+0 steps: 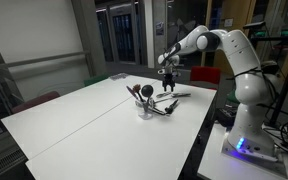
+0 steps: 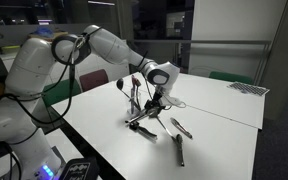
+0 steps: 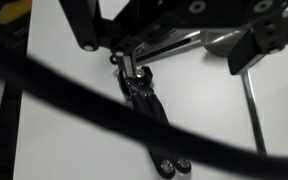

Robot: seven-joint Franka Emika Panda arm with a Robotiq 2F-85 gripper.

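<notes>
In the wrist view my gripper is open, its dark fingers wide apart near the top. Below them on the white table lies a black hinged hand tool (image 3: 144,100) with two handles and a metal head; it is not between the fingers. A dark cable crosses in front of it. Exterior view 1 has the gripper (image 1: 168,86) low over the far right part of the table, among loose utensils. From the other side, the gripper (image 2: 164,101) appears close above the tools, though the exact gap cannot be judged.
A container (image 2: 135,105) holds several upright utensils, among them a black ladle (image 1: 147,91). Around the gripper lie tongs (image 2: 181,130), a black-handled utensil (image 2: 179,151) and a dark tool (image 2: 142,131). Much of the white table (image 1: 84,120) is bare.
</notes>
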